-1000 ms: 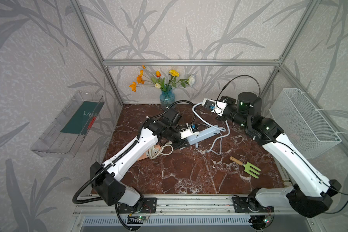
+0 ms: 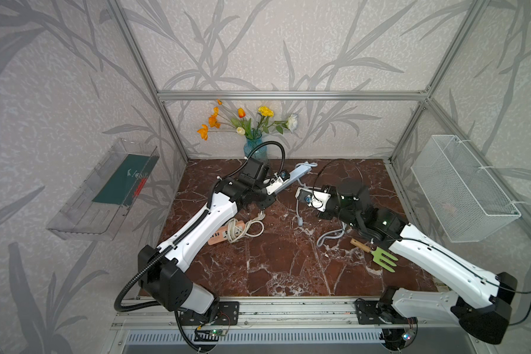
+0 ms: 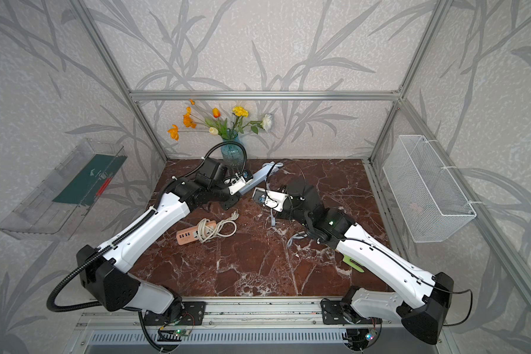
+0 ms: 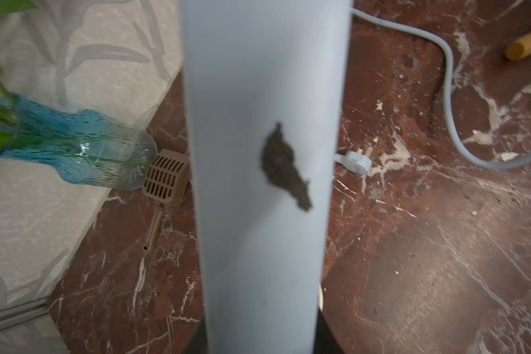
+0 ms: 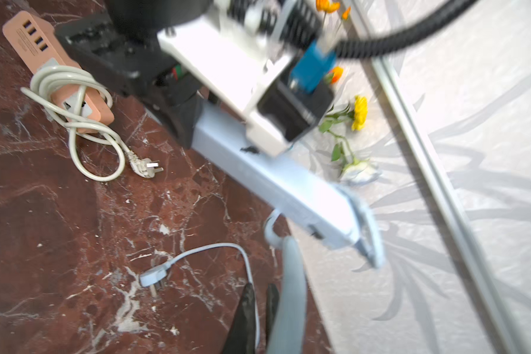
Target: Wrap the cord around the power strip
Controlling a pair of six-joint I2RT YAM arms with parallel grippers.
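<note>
My left gripper is shut on the light blue power strip, raised at an angle toward the back, with cord looped round its far end. My right gripper is down to the right, below that end; it looks shut, the cord running beside its fingers, though whether any is between them is unclear. The blue plug lies on the marble table, with more cord curving to the right.
A pink strip with coiled cream cord lies front left. A flower vase stands at the back, near a small brown slotted tool. A green garden fork lies right. The front middle of the table is clear.
My left gripper has moved back with the strip, tilting its far end up and away. The right gripper has come down and toward the front, the cord moving with it.
</note>
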